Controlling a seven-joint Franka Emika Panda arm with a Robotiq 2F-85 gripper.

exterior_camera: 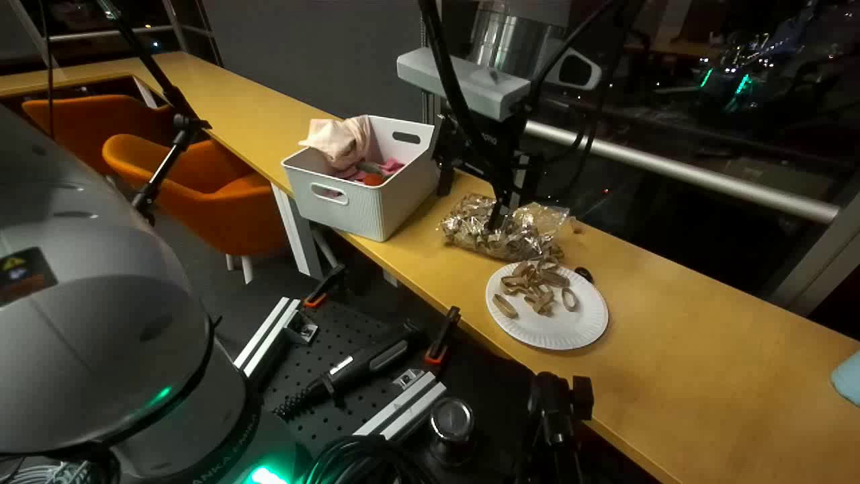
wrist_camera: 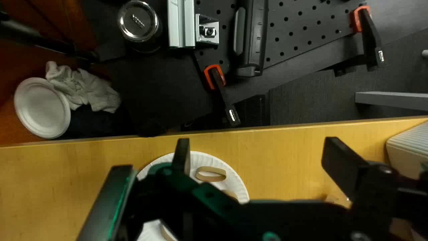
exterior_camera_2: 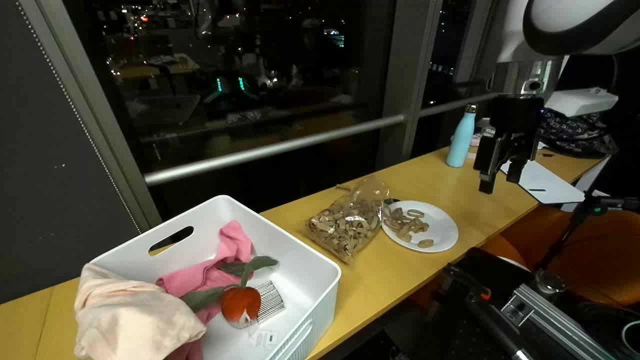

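Observation:
In exterior view 2 my gripper point(exterior_camera_2: 501, 180) hangs in the air above the table, its fingers apart and nothing between them. The wrist view shows the gripper with a wide gap between its fingers and the plate's edge, a brown ring and table below. A white paper plate point(exterior_camera: 576, 327) holds several brown rings point(exterior_camera: 538, 284), some piled together. Part of the plate point(wrist_camera: 237, 182) is hidden behind the gripper in the wrist view. Beside it lies a clear plastic bag point(exterior_camera_2: 349, 226) full of similar brown rings. Contact between gripper and objects shows nowhere.
A white basket point(exterior_camera_2: 319, 264) holds pink cloth point(exterior_camera_2: 234, 243), pale cloth point(exterior_camera_2: 129, 321) and an orange item with green leaves point(exterior_camera_2: 241, 304). A blue bottle point(exterior_camera_2: 460, 141) stands near the window rail point(exterior_camera_2: 282, 148). Clamps point(wrist_camera: 222, 94) line the black workbench in front.

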